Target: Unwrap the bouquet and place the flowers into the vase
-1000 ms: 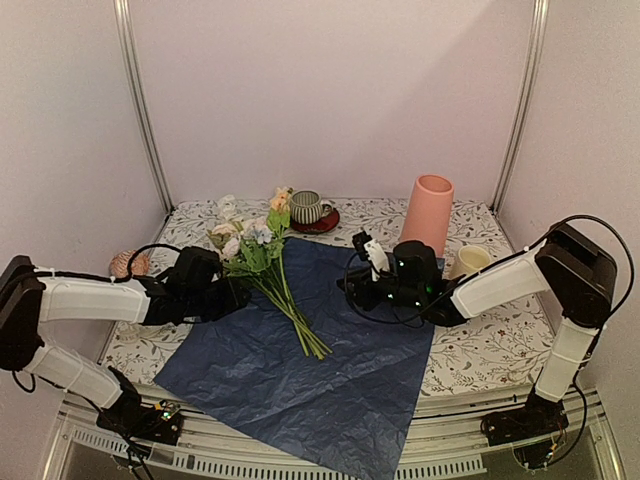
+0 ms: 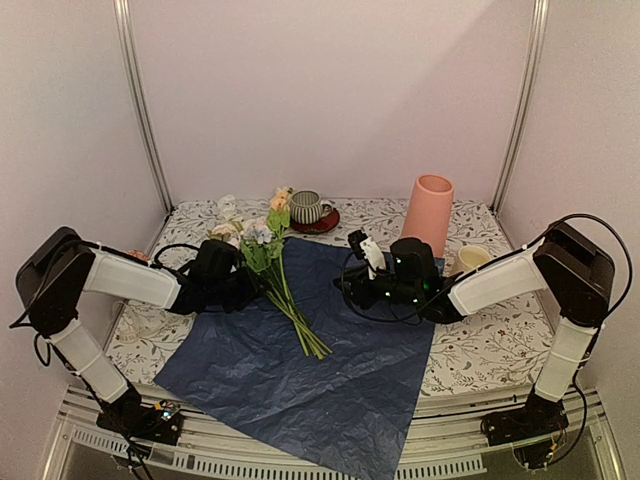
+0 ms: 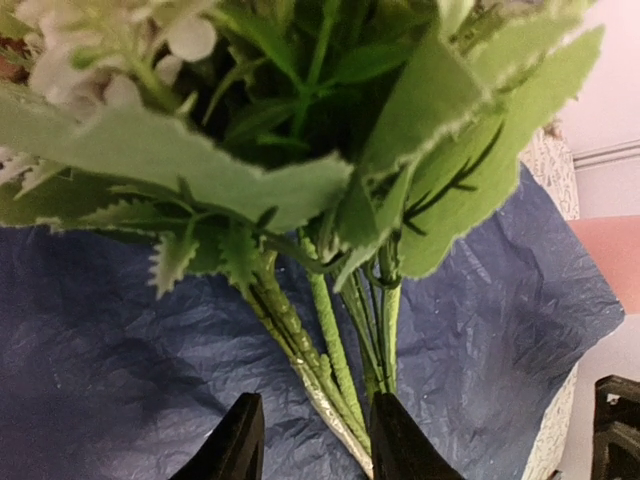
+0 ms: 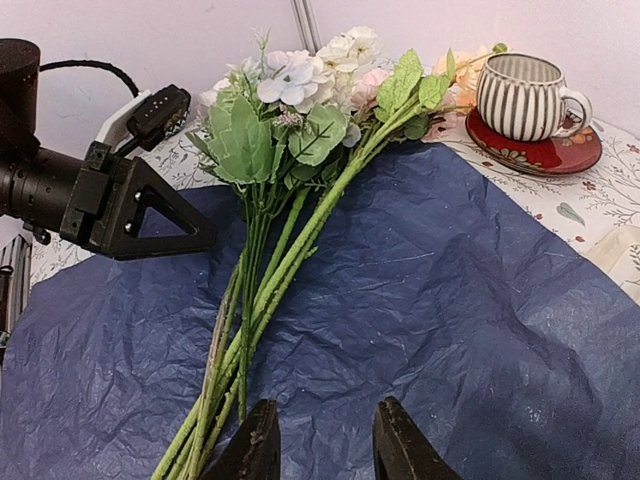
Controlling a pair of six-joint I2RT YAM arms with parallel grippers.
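Note:
A bouquet of pale pink, white and peach flowers [image 2: 258, 232] lies on dark blue paper [image 2: 290, 400], green stems [image 4: 290, 250] pointing toward the front. My left gripper is just left of the stems, below the leafy heads, fingers apart with nothing gripped; it also shows in the right wrist view at upper left. My right gripper stands open over the paper to the right of the stems, empty. The tall pink vase [image 2: 428, 212] stands upright at back right, behind my right arm.
A striped cup [image 4: 520, 95] sits on a red saucer [image 4: 560, 150] at the back. A cream cup [image 2: 470, 255] is beside the right arm. The front of the paper is clear.
My left arm has moved toward the back and right, up to the left side of the stems. My right gripper has shifted very slightly; the flowers look unmoved.

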